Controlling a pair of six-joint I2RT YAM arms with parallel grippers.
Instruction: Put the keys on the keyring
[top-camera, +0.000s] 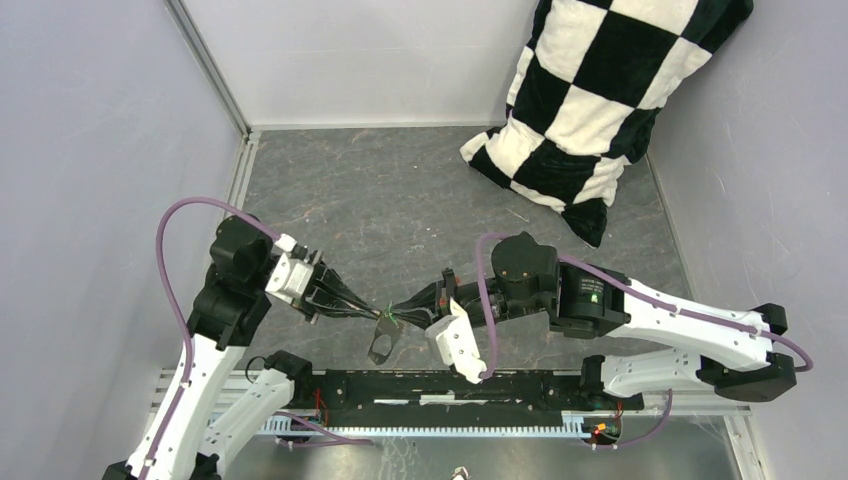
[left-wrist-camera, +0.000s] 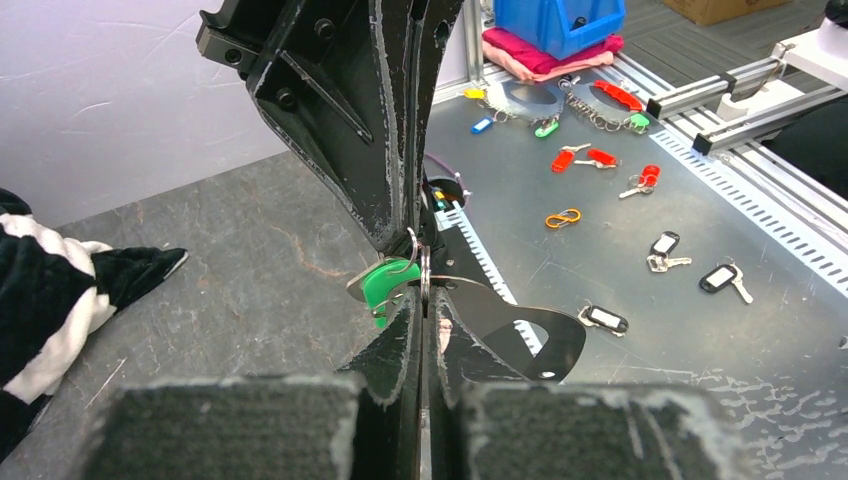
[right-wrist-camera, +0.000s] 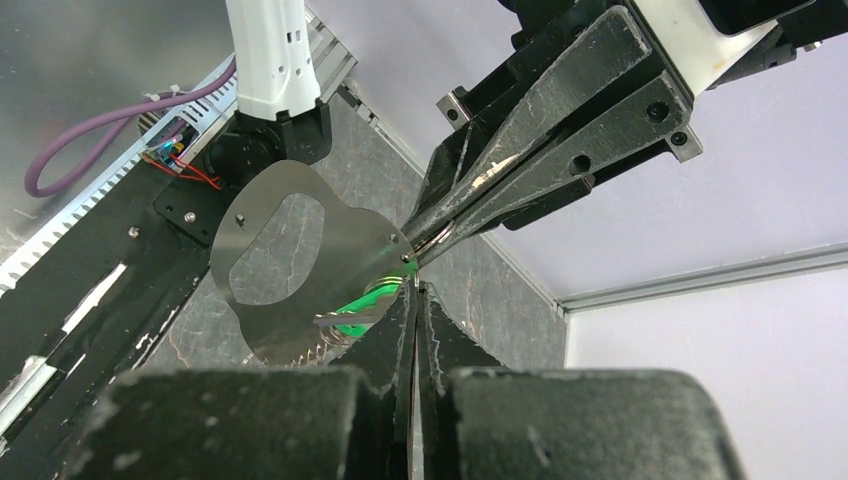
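The keyring is a flat grey metal plate with a large cut-out and small rings along its edge. Hanging at the rings is a green key tag, partly hidden in the left wrist view. My left gripper is shut on the keyring at a small upright ring; the plate hangs below its tips in the top view. Right at those tips stands my right gripper, shut, close beside the plate's corner and the green tag. Whether a thin ring sits between its fingers cannot be made out.
On the metal bench lie red-tagged keys, black-tagged keys and an orange clip. Further keyrings and a blue bin stand farther back. A checkered cushion leans behind clear grey floor.
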